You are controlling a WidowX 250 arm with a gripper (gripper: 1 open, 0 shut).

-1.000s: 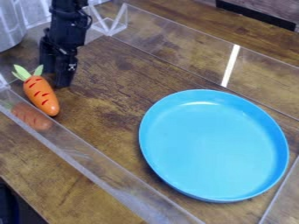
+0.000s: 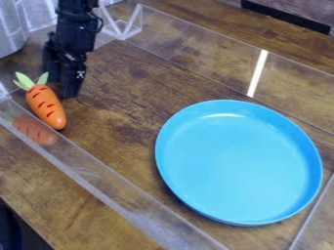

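Observation:
An orange toy carrot (image 2: 46,105) with green leaves lies at the left, just inside the clear plastic wall. The dark robot gripper (image 2: 65,70) hangs at the upper left, above and a little behind the carrot. Its fingers are dark against the shadowed wood, and whether they are open or shut is hard to make out. A large light blue plate (image 2: 239,158) rests on the wooden surface at the right.
Clear plastic walls (image 2: 117,200) border the work area along the lower left and the back. The middle of the wooden surface (image 2: 150,88) between carrot and plate is bare. A pale object stands in the top left corner.
The gripper has shifted very slightly at the upper left over the last second. The carrot and the plate have not moved.

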